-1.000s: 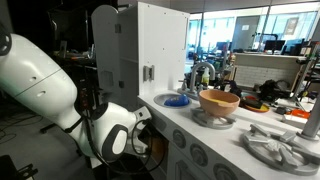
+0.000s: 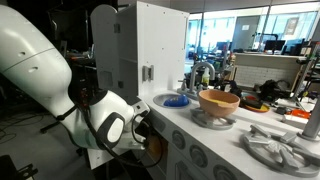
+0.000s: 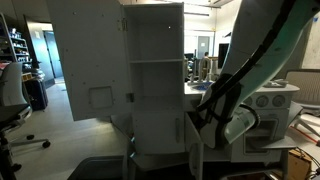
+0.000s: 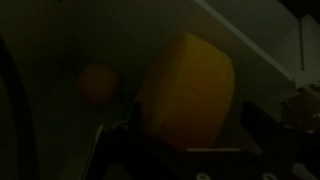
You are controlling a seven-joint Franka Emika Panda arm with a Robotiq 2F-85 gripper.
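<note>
In the dark wrist view, a yellow-orange block-like object [image 4: 190,90] stands upright in the middle, and a small round orange thing [image 4: 98,84] lies to its left. My gripper is open, its dark fingers spread low on either side of the yellow object, whose lower end is partly hidden. Whether the fingers touch it is too dark to tell. From outside, the white arm [image 2: 105,115] bends down to the low cabinet front, with the fingers hidden there.
A tall white cabinet [image 3: 158,75] has its upper door [image 3: 90,60] swung wide. On the white counter [image 2: 225,140] stand an orange bowl [image 2: 218,102], a blue object [image 2: 176,100] and burner-like grey discs. The arm is close to the counter's knobbed front.
The arm has shifted slightly up, with its wrist part turned a little at the cabinet front. The counter items have stayed put.
</note>
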